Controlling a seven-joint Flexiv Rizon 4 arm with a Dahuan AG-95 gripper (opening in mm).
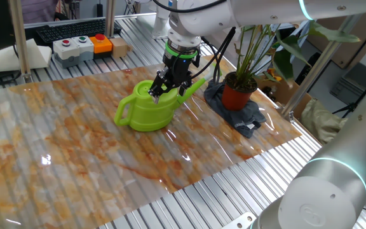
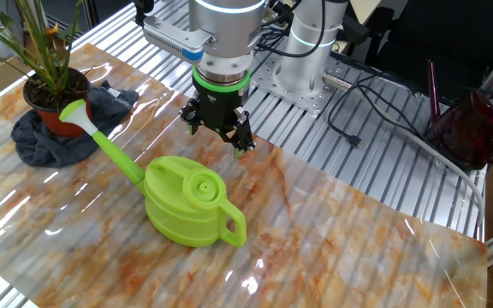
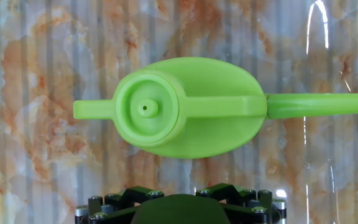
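A light green watering can stands upright on the marbled sheet. Its long spout points toward a potted plant, and its looped handle is on the opposite side. From above, the can's round cap and top bar show clearly. My gripper hangs pointing down above the sheet, beside the can on the arm base's side. Its fingers are spread wide, with nothing between them. In the wrist view the can lies ahead of the gripper, apart from it.
The plant's pot rests on a dark crumpled cloth near the spout. A dark red watering can stands on the metal slats, near loose cables. Button boxes sit at the back left. Much of the sheet is bare.
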